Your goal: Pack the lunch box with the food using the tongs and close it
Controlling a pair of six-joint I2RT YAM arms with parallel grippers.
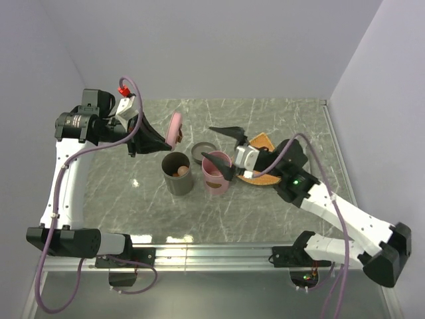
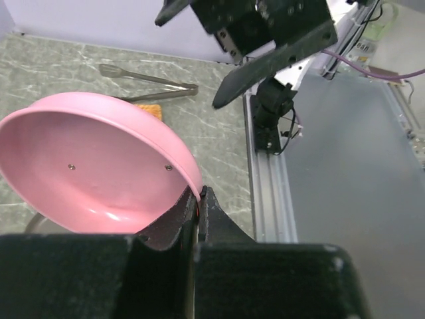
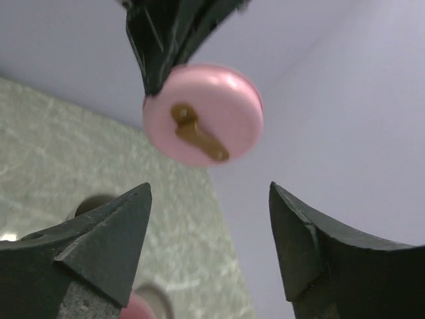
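Note:
A pink dish or lid (image 1: 174, 128) is held up on edge by my left gripper (image 1: 161, 142), shut on its rim; in the left wrist view its pink inside (image 2: 106, 173) fills the left half. My right gripper (image 1: 220, 146) is part open in the air to its right, fingers facing it, nothing between them. Below stand a grey container (image 1: 178, 186) with a round item (image 1: 182, 171) inside and a pink container (image 1: 216, 186). A grey round lid or dish (image 1: 201, 146) lies behind them.
An orange woven mat (image 1: 261, 138) lies at the right, partly under the right arm. Metal tongs (image 2: 146, 78) show in the left wrist view. The counter is clear at front and back; grey walls enclose it.

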